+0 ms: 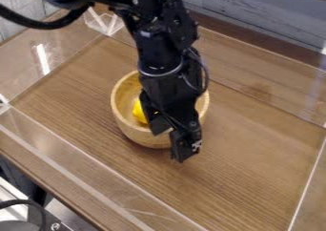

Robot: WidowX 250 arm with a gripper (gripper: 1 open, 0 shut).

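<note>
The black robot arm reaches down from the top of the view, and its gripper (170, 136) stands open low over the front right part of a round wooden bowl (125, 94). A yellow object (140, 112) lies in the bowl, partly hidden behind the arm. I cannot see anything between the fingers.
The wooden table (249, 168) is bare to the right, in front and at the left. A white wall stands along the back, and a small white item (102, 19) is at the back left. A black cable lies at the bottom left corner.
</note>
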